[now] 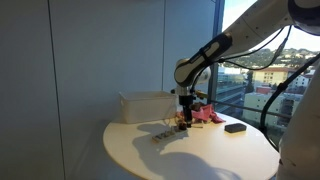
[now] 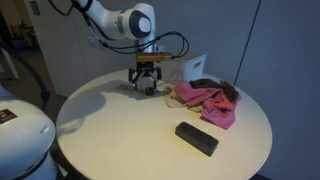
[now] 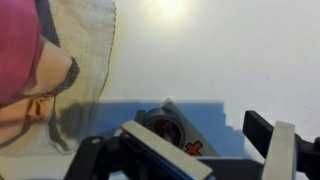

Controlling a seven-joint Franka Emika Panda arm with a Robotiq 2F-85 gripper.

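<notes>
My gripper stands open in the wrist view, its two fingers well apart. A light flat piece with an orange plus mark (image 3: 198,147) lies low in that view, partly hidden by the left finger. Beside the mark, a dark round part (image 3: 166,125) shows next to that same finger. In exterior view 1, a small pale strip (image 1: 165,136) lies on the table, with the gripper (image 1: 187,120) just above and to its right. The gripper (image 2: 145,75) also shows spread fingers in exterior view 2, over small dark items (image 2: 150,92). Nothing held is visible.
A white bin (image 1: 148,107) stands at the back of the round table (image 2: 110,140). Pink cloth (image 2: 218,104) is heaped beside the gripper. Toward the table's near right in exterior view 2 lies a black block (image 2: 197,138). The left front is clear.
</notes>
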